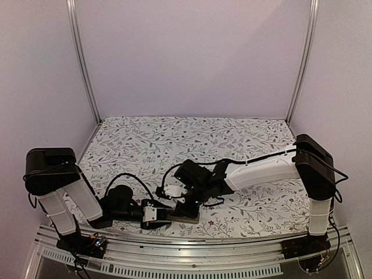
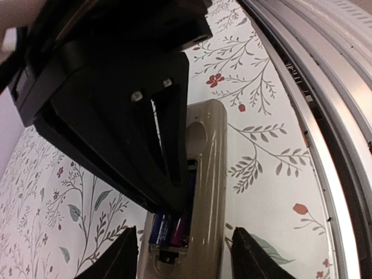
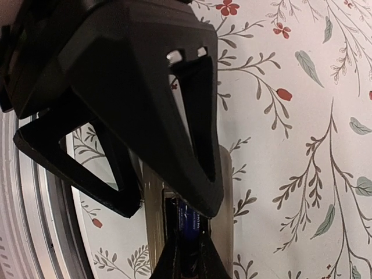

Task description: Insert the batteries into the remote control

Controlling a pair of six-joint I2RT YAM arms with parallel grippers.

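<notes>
The remote control [image 2: 210, 174], beige with its battery bay facing up, lies on the table at the front. A blue battery [image 2: 160, 231] and a purple-looking battery [image 2: 181, 231] sit side by side in the bay. My left gripper is part open, its fingers on either side of the remote's near end, with a narrow gap showing at the right side. From above, my right gripper reaches into the bay, its narrow fingertips closed on a blue battery [image 3: 188, 218]. The right fingers partly cover the batteries in the left wrist view.
Both arms meet closely over the remote, the left gripper's black fingers [image 3: 197, 186] crossing near the right one. A metal rail [image 1: 174, 247] runs along the front edge. The flowered tabletop [image 1: 192, 136] is clear behind the arms.
</notes>
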